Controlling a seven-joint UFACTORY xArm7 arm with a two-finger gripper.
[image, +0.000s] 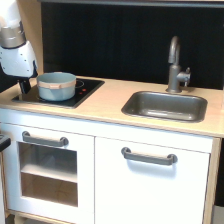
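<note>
A blue-grey pot (57, 88) stands upright on the black cooktop (92, 86) at the left of the toy kitchen's counter. My gripper (26, 89) points down at the pot's left side, at the end of the white arm (17, 60). Its dark fingertips are small and close to the pot's left edge. From this view I cannot tell whether they touch the pot, or how its fingers stand.
On the right, a grey sink (165, 105) is set into the wooden counter (109, 101), with a dark tap (175, 65) behind it. Between cooktop and sink the counter is bare. Below are an oven door (48, 165) and a white cabinet door (150, 185).
</note>
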